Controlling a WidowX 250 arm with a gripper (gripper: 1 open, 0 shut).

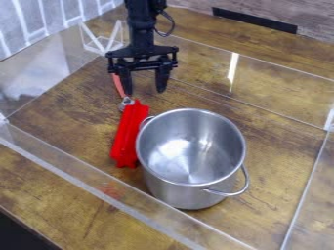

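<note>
My black gripper (143,68) is open at the top of the view, above a thin red-and-silver utensil (124,102) that lies on the wooden surface. A red object (128,137), long and flat, lies below it, beside a large steel pot (189,151) with wire handles in the lower right. I cannot tell whether the gripper touches the utensil.
Clear plastic walls (65,156) border the wooden area (248,117). There is free room to the right of the gripper and at the left. A white object stands at the upper left behind the arm.
</note>
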